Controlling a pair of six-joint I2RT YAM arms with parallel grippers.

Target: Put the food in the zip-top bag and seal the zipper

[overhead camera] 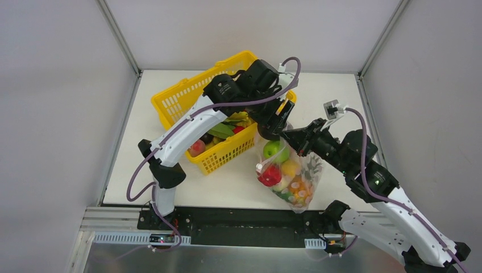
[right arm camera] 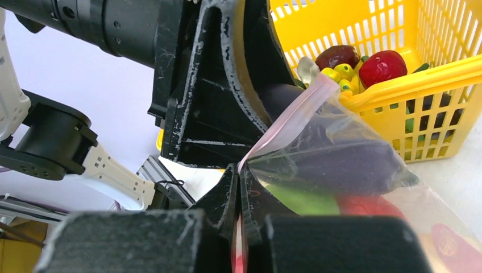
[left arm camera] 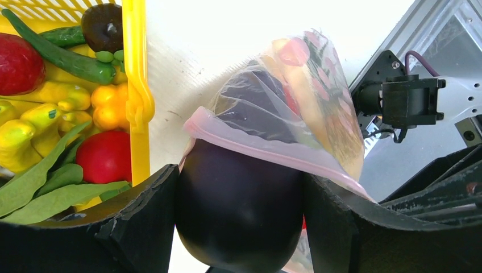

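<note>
A clear zip top bag (overhead camera: 314,187) with a pink rim hangs bulging with produce, among it a green apple (overhead camera: 275,151) and a red pepper (overhead camera: 269,176). In the left wrist view a dark purple eggplant (left arm camera: 239,222) is clasped by my left gripper, which is shut on it. The eggplant's far part lies inside the bag's mouth, behind the clear film; its near end is outside, below the pink rim (left arm camera: 267,149). My right gripper is shut on the bag's rim, close beside the left gripper's fingers (right arm camera: 207,114).
A yellow basket (overhead camera: 229,154) holding peppers, leaves and other produce stands left of the bag, partly under the left arm. The white table (overhead camera: 227,190) is bare in front of the basket and at the back right.
</note>
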